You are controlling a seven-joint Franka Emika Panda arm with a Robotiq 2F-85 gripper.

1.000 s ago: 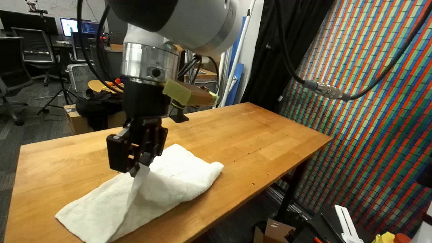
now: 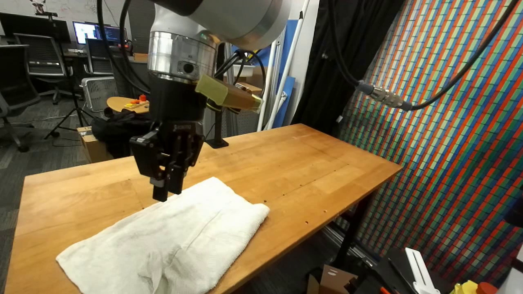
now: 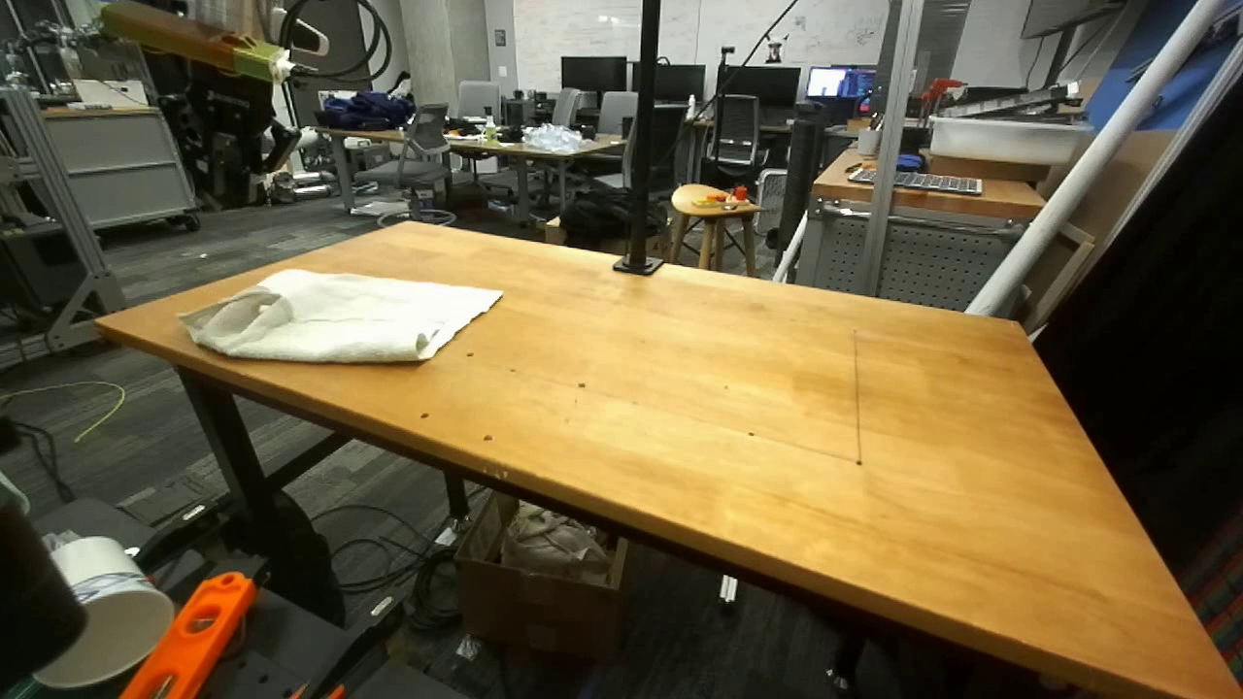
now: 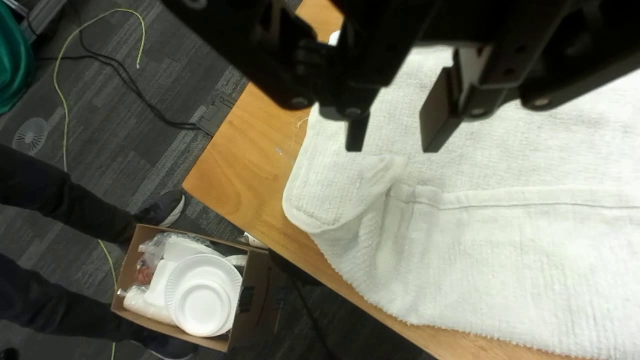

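A white towel (image 2: 162, 235) lies spread on the wooden table, with a rumpled bump near its front edge. In the wrist view one corner of the towel (image 4: 510, 258) is creased and folded over itself near the table's corner. My gripper stands open above the cloth, a clear gap between its fingers and nothing in it. From the first exterior view, the gripper (image 2: 164, 188) hangs over the towel's far edge. In the second exterior view the towel (image 3: 350, 316) sits at the table's left end, and the gripper's fingertips are hard to make out.
Most of the wooden table (image 3: 653, 384) is bare to the right of the towel. A black post (image 3: 638, 250) rises from its back edge. On the floor beside the table is a cardboard box (image 4: 138, 234) holding paper plates; a person's legs (image 4: 60, 198) show nearby.
One second ago the gripper held a raised part of the towel. Now it has let go and risen, and the towel lies down on the table, spread further toward the front.
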